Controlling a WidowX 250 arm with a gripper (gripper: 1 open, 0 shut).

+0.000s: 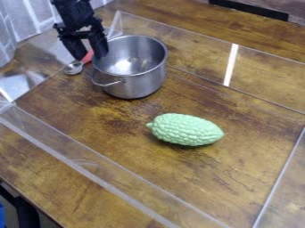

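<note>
A steel pot (134,76) stands upright on the wooden table at the upper middle of the camera view. The black gripper (84,40) is at its upper left, close to the rim; whether it is open or shut is hard to tell. A small red and silver utensil (74,67) lies left of the pot, partly hidden. A green bumpy vegetable (185,129) lies on the table at centre right.
Clear plastic walls border the wooden table (131,169) on several sides. The lower middle and right of the table have free room.
</note>
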